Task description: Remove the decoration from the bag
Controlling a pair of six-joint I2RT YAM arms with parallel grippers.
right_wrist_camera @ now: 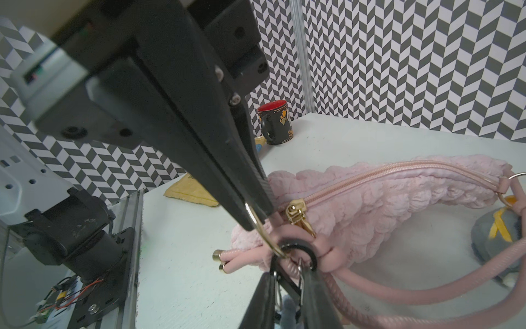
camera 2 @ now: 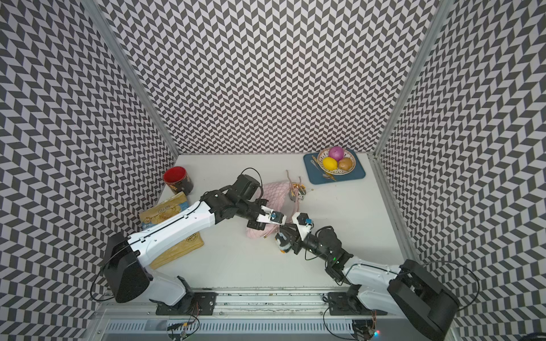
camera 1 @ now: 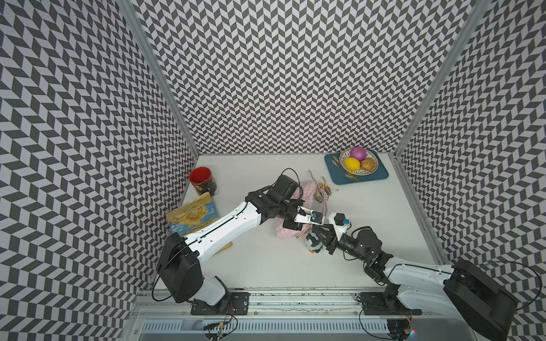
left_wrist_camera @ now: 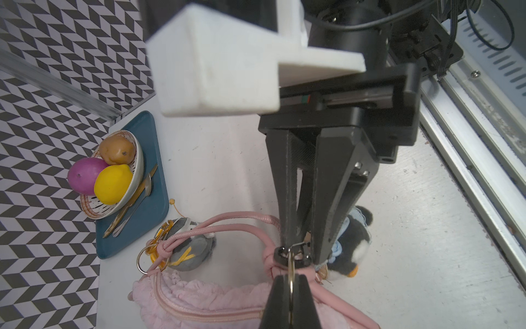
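The pink quilted bag lies on the table with its cord strap. A thin gold ring at the strap's knotted end is pinched by my left gripper, which is shut on it. Right beside it is a black clasp, linked to the ring. My right gripper stands part open around the clasp, a finger to either side. A penguin plush hangs below, partly hidden behind the right fingers. A second grey plush with yellow ribbon lies by the strap's other end.
At the back right a blue tray bears a fruit bowl and cutlery. A red-black mug and a printed bag of chips are at the left. The front of the table is clear.
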